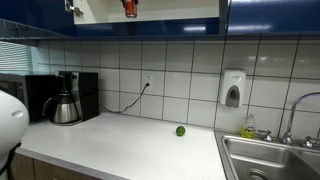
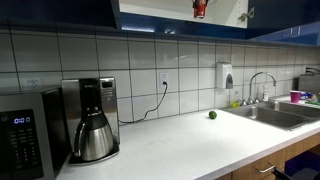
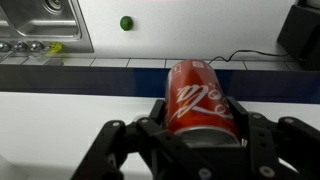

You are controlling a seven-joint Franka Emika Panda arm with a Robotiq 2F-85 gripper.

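A red can (image 3: 200, 92) with white lettering is held by my gripper, whose dark fingers close around its sides. In exterior view 1 the can (image 1: 130, 8) is at the top edge, in front of the pale opening of the wall cabinet (image 1: 170, 27) with its blue front edge. Exterior view 2 also has the can (image 2: 199, 8) high up, by the open cabinet. From the wrist, the blue edge and white shelf surface (image 3: 60, 135) appear behind the can. Whether the can touches the shelf cannot be told. The arm is mostly out of the exterior views.
Below lies a white counter (image 1: 120, 145) with a small green object (image 1: 180, 130). A coffee maker (image 2: 95, 120) and microwave (image 2: 30, 135) stand at the left, a sink (image 1: 265, 160) at the right. The shelf surface around the can looks clear.
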